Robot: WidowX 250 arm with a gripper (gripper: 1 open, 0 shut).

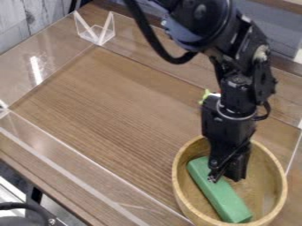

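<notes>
My black gripper (222,168) reaches down into a round tan bowl (186,192) at the lower right, its fingertips low at the upper end of a green block (224,199) lying lengthwise in the bowl. The fingers look close together; whether anything is between them is hidden.
A small yellow-green item (207,94) sits behind the arm. A clear plastic V-shaped piece (97,26) stands at the far upper left. The wooden table (101,110) is clear across its middle and left.
</notes>
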